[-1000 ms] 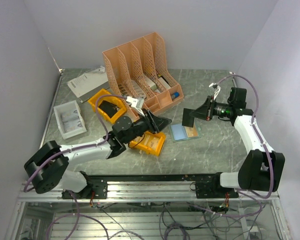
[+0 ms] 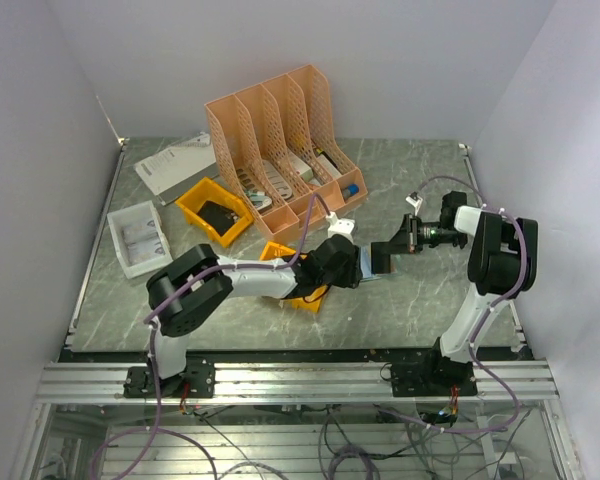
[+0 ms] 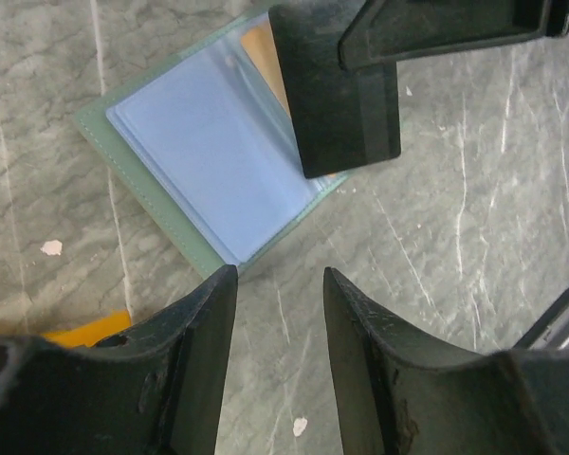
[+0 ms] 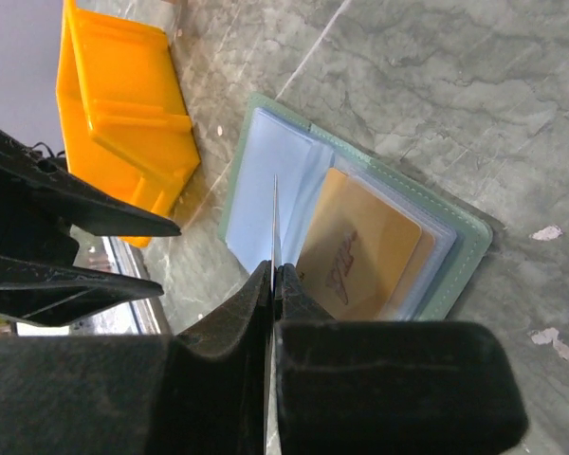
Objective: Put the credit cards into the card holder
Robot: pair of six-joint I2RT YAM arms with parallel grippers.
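The card holder [image 4: 455, 213] lies open on the table, green-edged, with clear pockets; a gold card [image 4: 360, 237] sits in one pocket, and the other pocket [image 3: 218, 142] looks pale blue and empty. A dark card is pinched in my right gripper, held above the holder and seen edge-on in the right wrist view. It covers most of the gold card in the left wrist view. My left gripper stands open beside the holder's near corner, nothing between its fingers.
A yellow bin [image 4: 137, 104] stands close by the holder, under my left arm. Behind are a pink divided organizer [image 2: 270, 150], another yellow bin [image 2: 195, 200] and a white tray [image 2: 120, 250]. The table's front right is clear.
Both grippers have come down and closer to the card holder. The right one brought the dark card low over it; the left one moved right, to beside the holder.
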